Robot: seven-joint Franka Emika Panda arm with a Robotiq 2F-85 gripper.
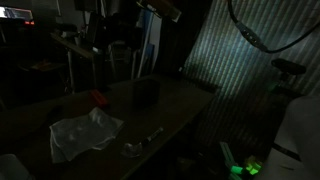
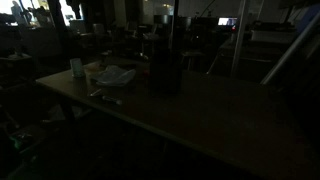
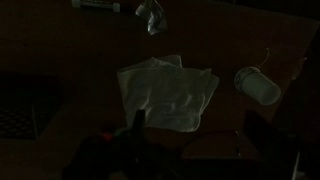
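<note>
The room is very dark. On the table a pale folded cloth (image 3: 165, 95) lies below the middle of the wrist view, with a white cup (image 3: 258, 86) to its right. A shiny crumpled piece (image 3: 152, 15) sits above the cloth, beside a dark tube-like thing (image 3: 96, 4). My gripper is open over the cloth's near side, its dark fingers barely visible and nothing seen between them. The cloth (image 1: 85, 133) and crumpled piece (image 1: 141, 146) also show in exterior view 1.
A dark box (image 1: 146, 92) stands on the table, with a small red thing (image 1: 98, 99) left of it. A corrugated wall (image 1: 235, 70) rises behind.
</note>
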